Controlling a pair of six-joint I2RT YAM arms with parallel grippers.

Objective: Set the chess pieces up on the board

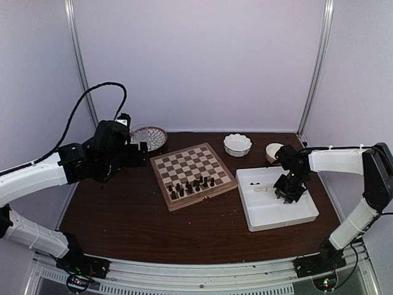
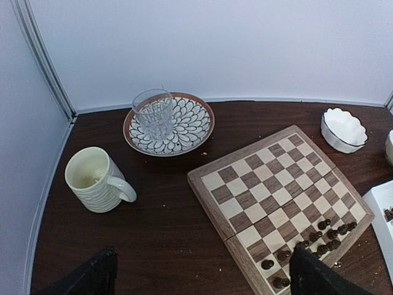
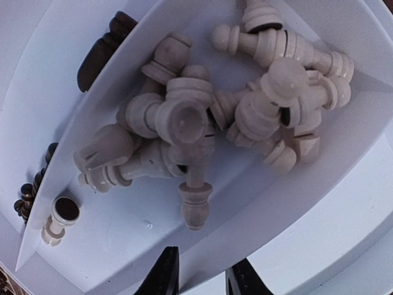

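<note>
The chessboard [image 1: 184,163] holds several dark pieces [image 1: 197,184] along its near side; its far part is bare. White pieces [image 3: 184,123] lie heaped in the white tray [image 1: 270,218], with a few dark pieces [image 3: 101,55] beside the divider. My right gripper is over the tray, low beside the pile, fingers part open with the tray's divider seen between them. My left gripper hangs in the air left of the board, open and empty.
At the back are a patterned plate [image 2: 187,135] with a glass [image 2: 153,114], a white fluted bowl [image 1: 237,145] and another bowl [image 1: 274,151]. A mug [image 2: 92,184] stands at the left. The front of the table is clear.
</note>
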